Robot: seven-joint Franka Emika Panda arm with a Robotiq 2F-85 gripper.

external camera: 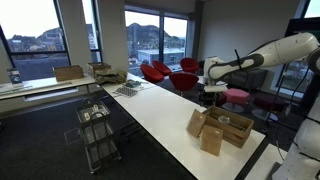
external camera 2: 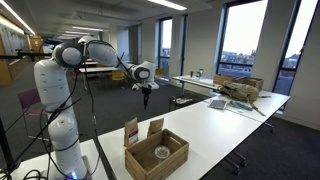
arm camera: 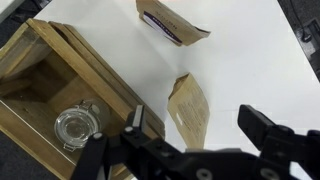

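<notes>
My gripper is open, its two black fingers wide apart with nothing between them. It hangs above the table, over the side where the paper bags are. One brown paper bag (arm camera: 188, 108) shows between and beyond the fingers; another brown bag (arm camera: 172, 22) lies at the top of the wrist view. Left of them is a wooden box (arm camera: 75, 48) holding a clear glass jar (arm camera: 78, 126) with a wire clasp. In exterior view 2 the box (external camera 2: 173, 165) stands at the near end of the table, with the bags (external camera 2: 131, 131) beside it.
The long white table (external camera: 165, 115) is largely clear beyond the box and bags. A metal cart (external camera: 97, 130) stands on the floor to its left. Red chairs (external camera: 185, 80) are behind the table, and boxes and bundles (external camera 2: 235, 95) lie on far surfaces.
</notes>
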